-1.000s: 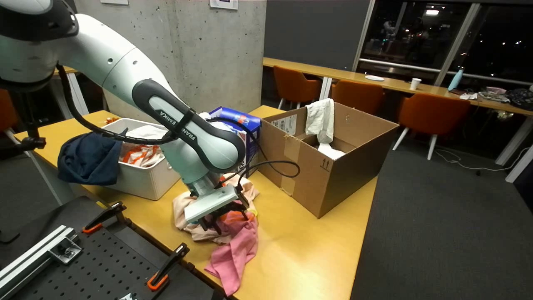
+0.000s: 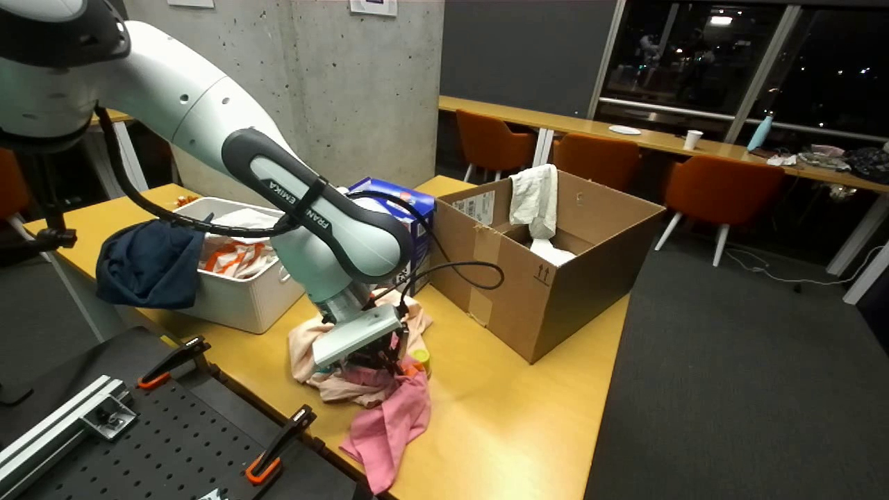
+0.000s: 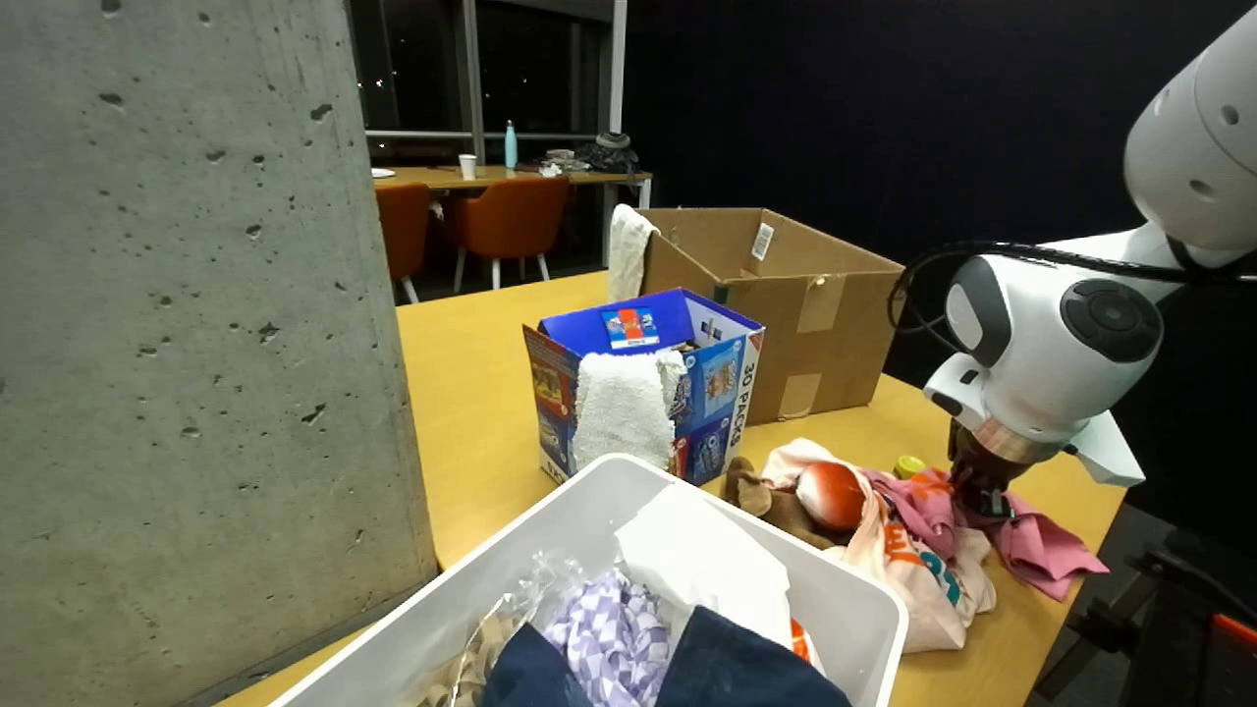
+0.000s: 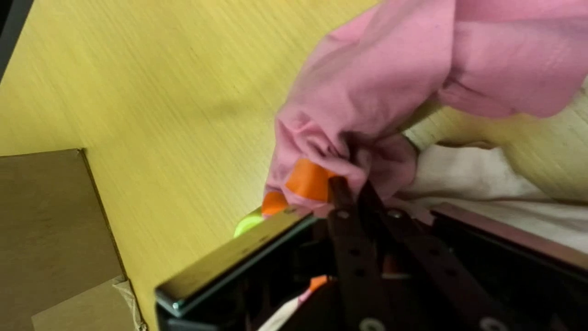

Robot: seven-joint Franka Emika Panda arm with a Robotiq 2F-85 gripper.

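Observation:
A crumpled pink cloth with orange print (image 4: 380, 77) lies on the table, running across the upper right of the wrist view. My gripper points down at it, its fingers drawn close together and shut on a bunched fold of the fabric. In exterior view 1 the pink cloth (image 2: 392, 433) trails from below the gripper toward the near table edge. Under and beside it spreads a cream cloth with printed letters (image 3: 919, 566). The fingertips are mostly hidden by the hand and fabric in both exterior views.
A large open cardboard box (image 2: 575, 300) stands to the right, a white cloth (image 2: 535, 200) over its rim. The blue snack box (image 3: 719, 401), white bin (image 3: 866, 595) and red-and-white round object (image 3: 830, 495) are nearby. A yellow-green item (image 2: 421, 360) sits beside the gripper. The front right tabletop is bare.
The gripper's fingers have come together, gathering the pink cloth between them; the wide orange print seen between them is now mostly hidden. The arm has hardly moved.

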